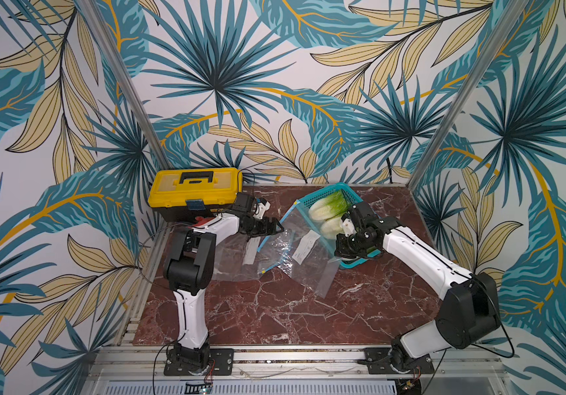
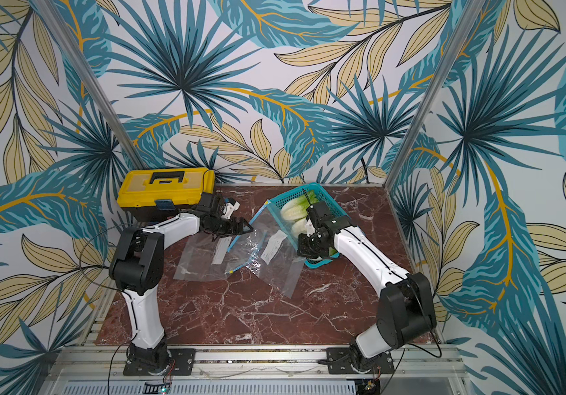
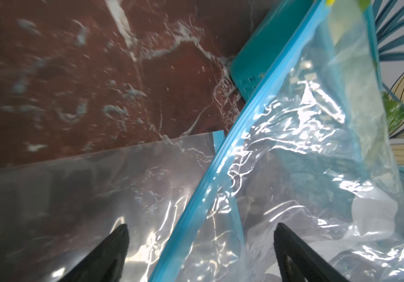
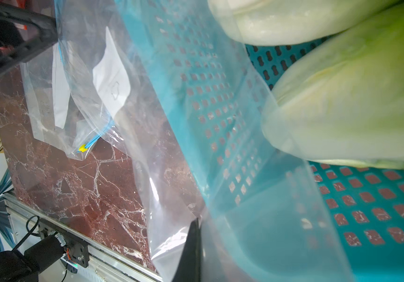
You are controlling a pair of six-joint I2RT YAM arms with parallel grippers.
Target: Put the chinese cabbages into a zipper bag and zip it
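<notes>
Two pale green chinese cabbages, one at the back (image 1: 327,206) and one nearer (image 4: 352,103), lie in a teal basket (image 1: 355,189). A clear zipper bag (image 1: 320,276) with a blue zip strip (image 3: 246,119) is draped from the left gripper's area across to the basket's near side. My right gripper is shut on that bag's edge, over the basket's front end. In the left wrist view, my left gripper is open, and the raised zip strip runs across the view between its fingers.
Another clear sheet with a blue strip and yellow slider (image 4: 83,148) lies flat under the left gripper, apparently a second bag. A yellow toolbox (image 1: 190,187) stands at the back left. The front of the marble table (image 1: 283,322) is bare.
</notes>
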